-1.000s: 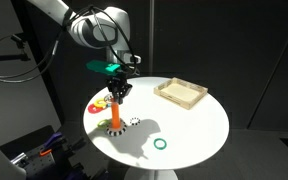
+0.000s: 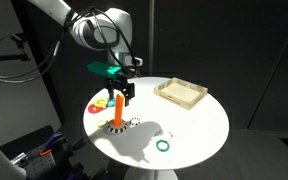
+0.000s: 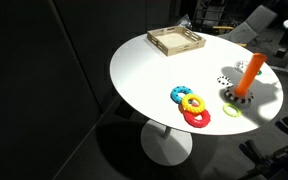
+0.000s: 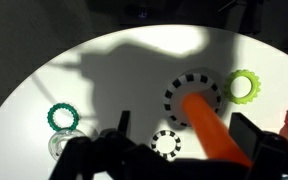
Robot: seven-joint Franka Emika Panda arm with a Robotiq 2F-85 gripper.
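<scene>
An orange post (image 2: 119, 108) stands on a round black-and-white base (image 4: 171, 92) near the table's left edge. My gripper is open above the post, whose top reaches toward the right-hand finger in the wrist view; whether they touch I cannot tell. A small black-and-white ring (image 4: 166, 133) lies beside the base. Away to the left in that view, a clear ring (image 4: 54, 148) adjoins a green ring (image 4: 54, 112). A lime ring (image 4: 246, 74) lies on the base's other side.
Red (image 3: 196, 119), yellow (image 3: 193, 98) and blue (image 3: 176, 91) rings overlap near the table edge. An empty-looking wooden tray (image 2: 181, 93) stands at the back. Much of the white table (image 2: 199, 130) is clear.
The green ring shifted slightly right.
</scene>
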